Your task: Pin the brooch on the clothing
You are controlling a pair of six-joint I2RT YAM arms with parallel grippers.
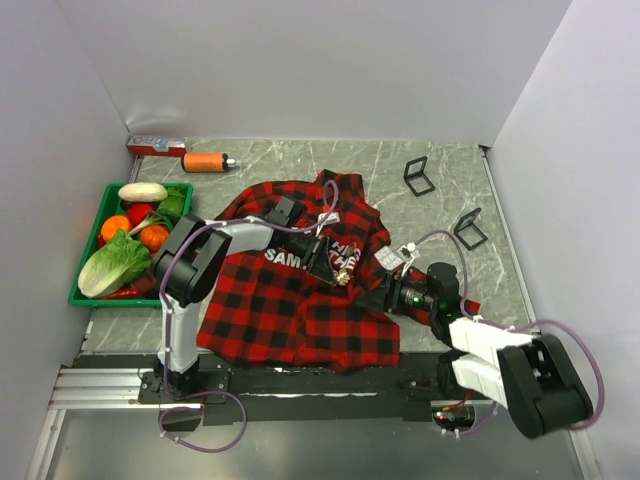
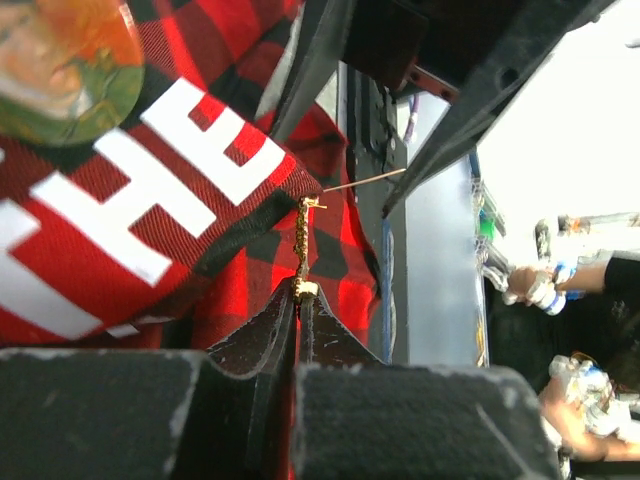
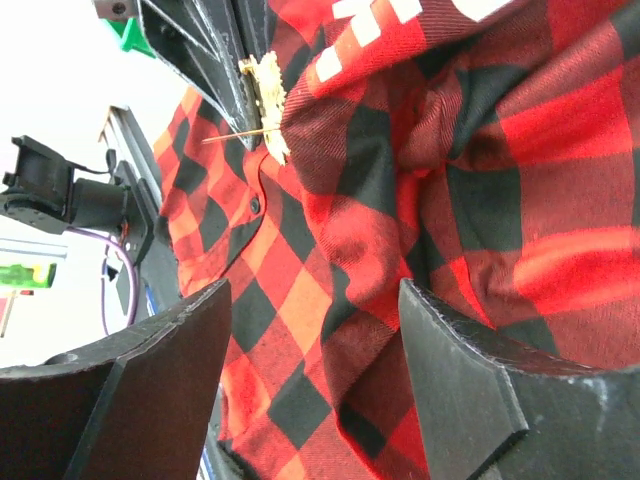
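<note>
My left gripper is shut on the gold brooch (image 2: 302, 235), holding it by one end over the red-and-black plaid shirt (image 1: 290, 325). A raised fold with white lettering (image 2: 150, 195) meets the brooch's far end. From that fold's edge the thin pin (image 2: 365, 181) sticks out bare; how it runs inside the cloth is hidden. The brooch (image 3: 268, 105) and pin (image 3: 228, 136) also show at the upper left of the right wrist view. My right gripper stands open beside the fold, its fingers (image 3: 175, 375) apart and gripping nothing.
On the left stands a green basket (image 1: 76, 290) of vegetables. An orange bottle (image 1: 205, 162) and a red box (image 1: 157, 146) lie at the back left. Two small dark frames (image 1: 418, 176) rest on the right; the marble table (image 1: 450, 170) around them is clear.
</note>
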